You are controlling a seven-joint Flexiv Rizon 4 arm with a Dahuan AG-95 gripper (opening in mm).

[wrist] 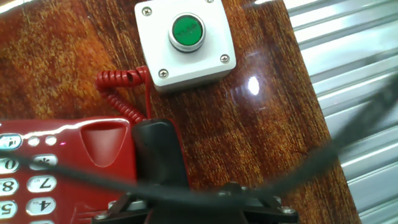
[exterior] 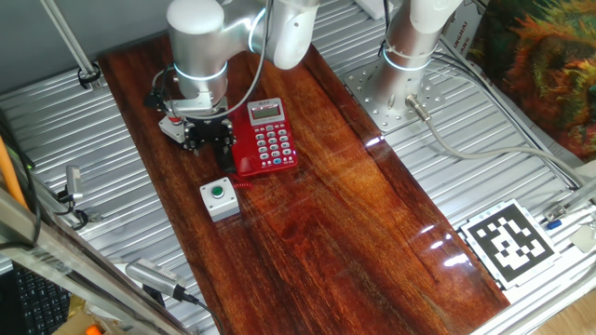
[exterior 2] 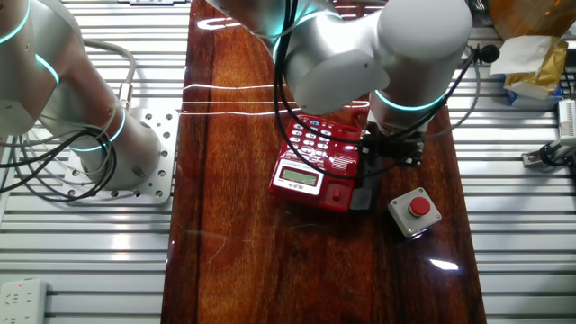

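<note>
The red desk phone (exterior: 264,140) lies on the wooden board, with a grey display and white keys. Its dark handset (wrist: 158,152) rests along the phone's side, joined to a coiled red cord (wrist: 118,90). My gripper (exterior: 209,147) is low over the handset side of the phone. In the wrist view only its upper parts show along the bottom edge, behind a blurred dark cable, so the fingertips and whatever lies between them are hidden. A white box with a green button (exterior: 219,195) stands close to the cord end of the phone.
A second box, with a red button (exterior 2: 419,207), stands on the other side of my gripper, near the board's edge. The wooden board (exterior: 326,242) is clear towards the front right. A printed marker (exterior: 507,242) sits at the right.
</note>
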